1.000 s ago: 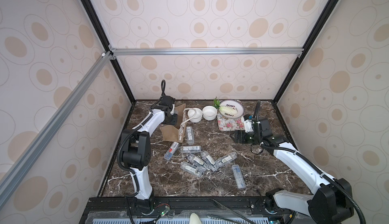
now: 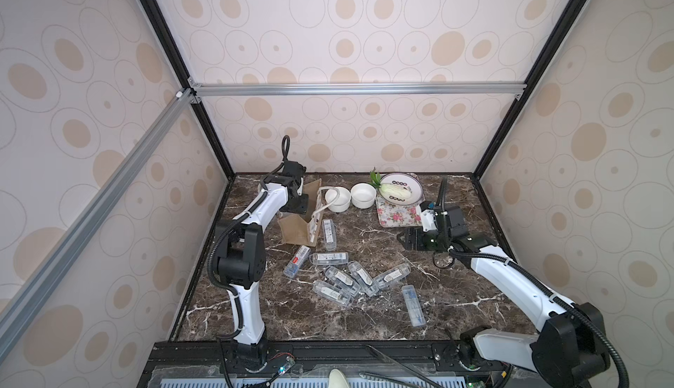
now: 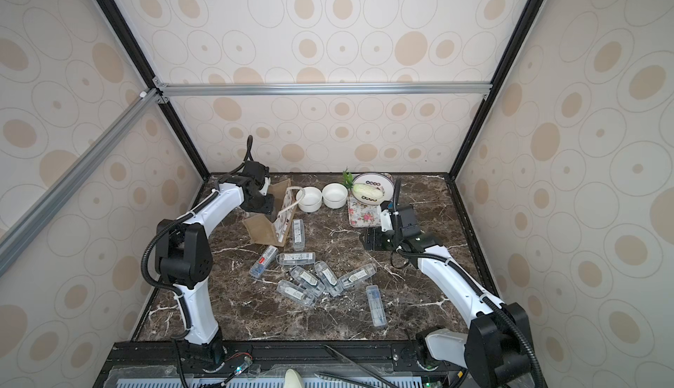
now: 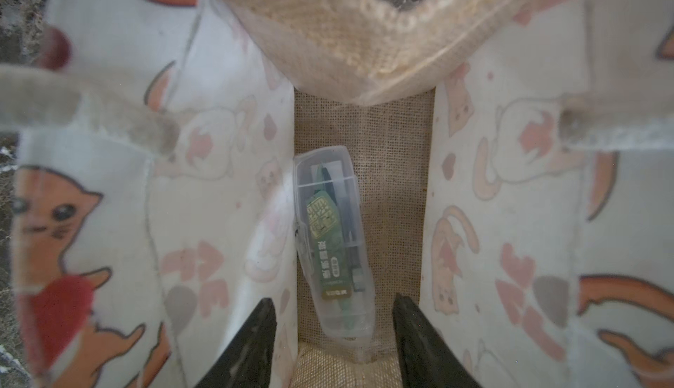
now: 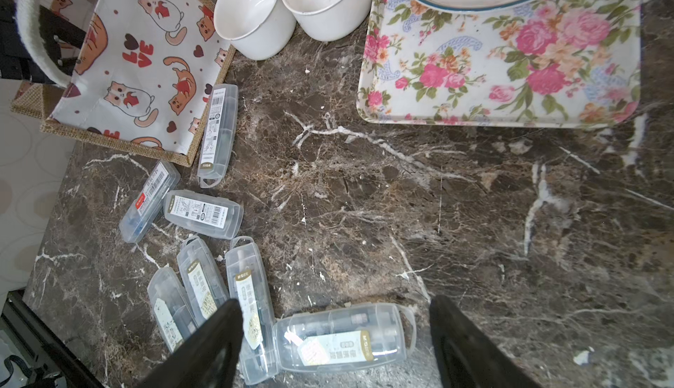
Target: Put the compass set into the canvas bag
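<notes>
Looking down in the left wrist view, I see a clear plastic compass set with a green label lying on the bottom of the canvas bag. My left gripper is open above the bag's mouth, its two fingers apart and nothing gripped between them. In the top left view that arm reaches over the bag at the table's left. My right gripper stands open over the table, with nothing held. Beneath it lies a clear compass case; several similar cases are spread in front of the bag, one of them against its side.
Two white bowls stand right of the bag. A floral tray with a plate and a white vegetable is at the back. Another case lies near the front, and the table's right side is mostly clear.
My left arm has shifted slightly to the right over the bag. The right arm has barely moved, and the cases on the table lie as before.
</notes>
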